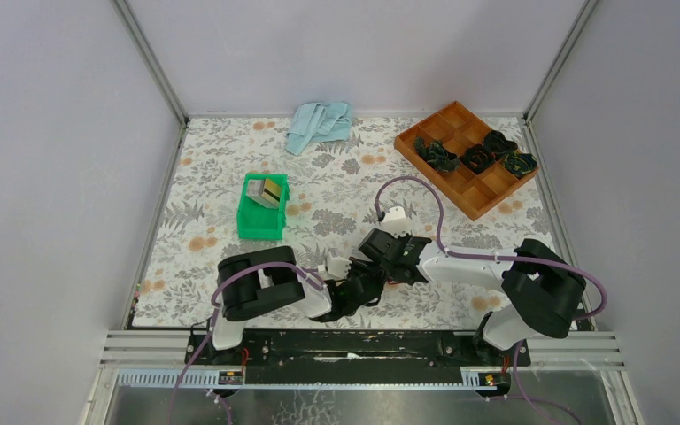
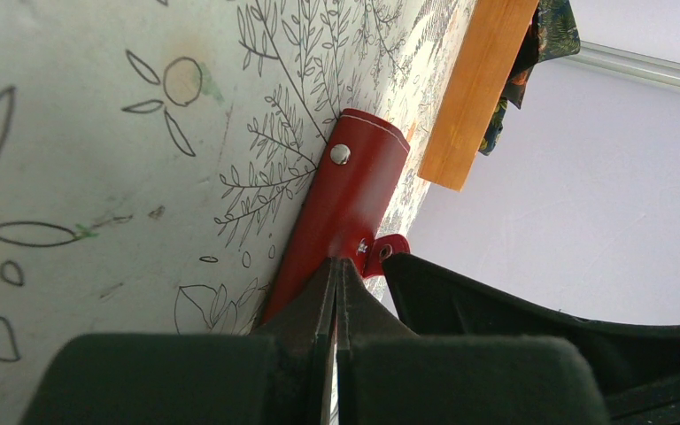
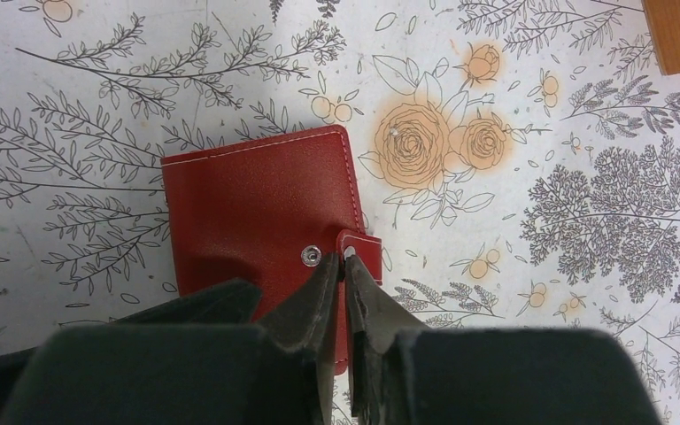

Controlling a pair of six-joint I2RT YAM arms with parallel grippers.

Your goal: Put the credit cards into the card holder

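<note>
A red leather card holder [image 3: 252, 208] with a snap button lies on the table, mostly hidden under both arms in the top view. My right gripper is shut on the small snap flap at its right side. My left gripper is shut on top of the holder, with nothing visible between its fingertips. No loose credit cards can be identified.
A green bin [image 1: 260, 226] holding a yellow-and-grey block [image 1: 262, 191] stands at the middle left. A wooden compartment tray [image 1: 474, 195] with dark cloth items is at the back right; a blue cloth [image 1: 318, 125] lies at the back.
</note>
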